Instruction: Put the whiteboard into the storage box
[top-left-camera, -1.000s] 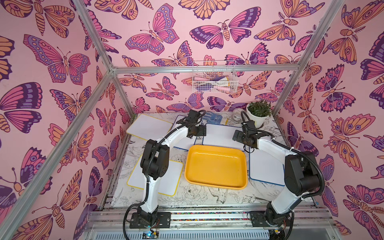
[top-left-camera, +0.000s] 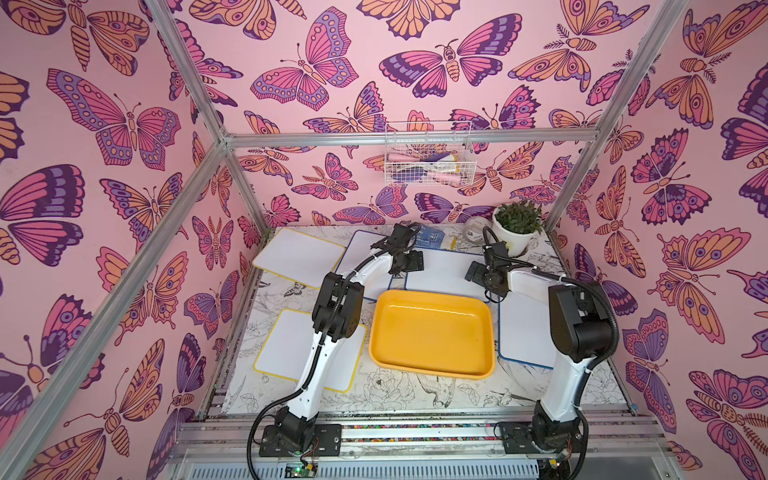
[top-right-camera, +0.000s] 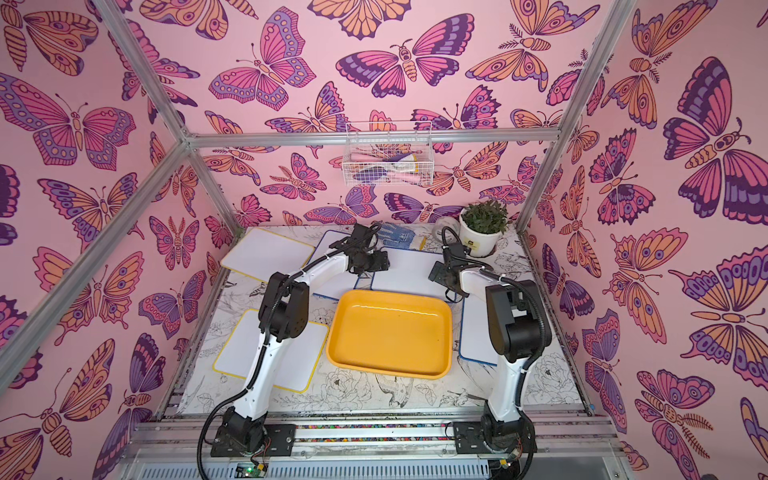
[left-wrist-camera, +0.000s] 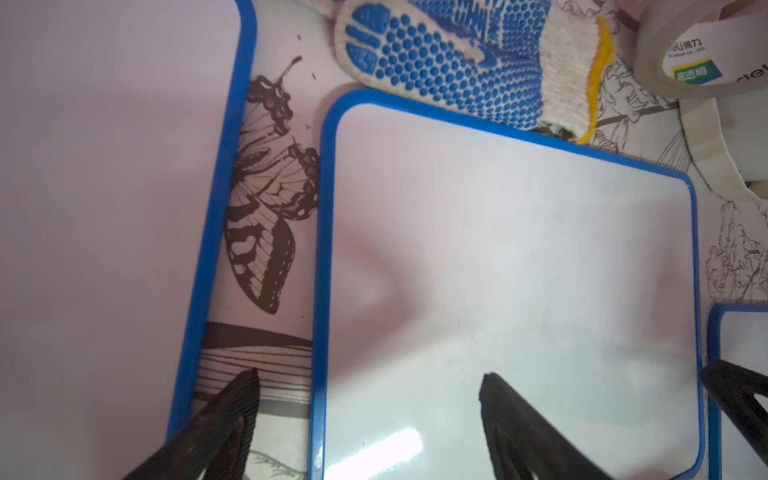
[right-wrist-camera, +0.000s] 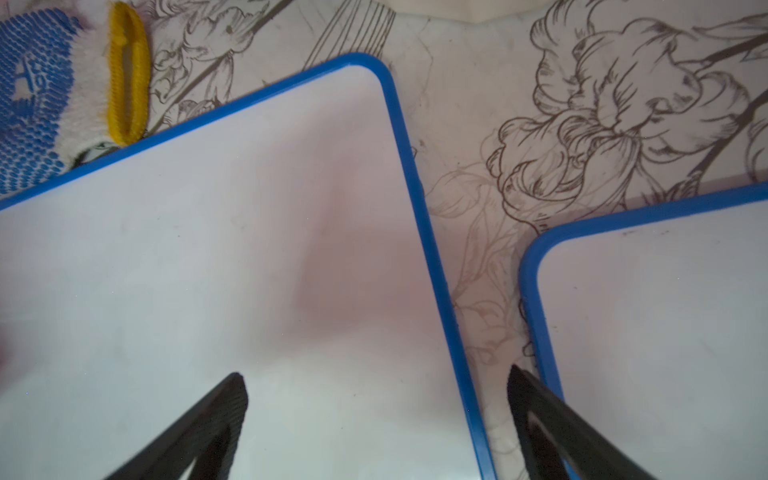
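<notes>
A white whiteboard with a blue rim (top-left-camera: 444, 270) lies flat behind the yellow storage box (top-left-camera: 432, 374), which is empty. My left gripper hovers over this board's left edge, its fingers apart with nothing held. Above the board's right edge is my right gripper, open and empty; one finger (right-wrist-camera: 204, 424) is over the board and the other is beyond its rim. A second blue-rimmed whiteboard (left-wrist-camera: 104, 224) lies to the left, and a third (right-wrist-camera: 664, 320) to the right. Two yellow-rimmed whiteboards, one at the back left (top-left-camera: 300, 254) and one in front (top-left-camera: 292, 348), rest on the left side.
A blue dotted glove (left-wrist-camera: 456, 60) touches or nearly touches the middle board's far edge. Behind are a tape roll (left-wrist-camera: 680, 48) and a potted plant (top-left-camera: 516, 228). A wire basket (top-left-camera: 429, 169) hangs on the back wall. Table space in front of the box is clear.
Both arms have leaned inward over the last second. My left gripper has shifted right to the middle board's left edge; the right gripper has moved slightly left. The boards and box have not moved.
</notes>
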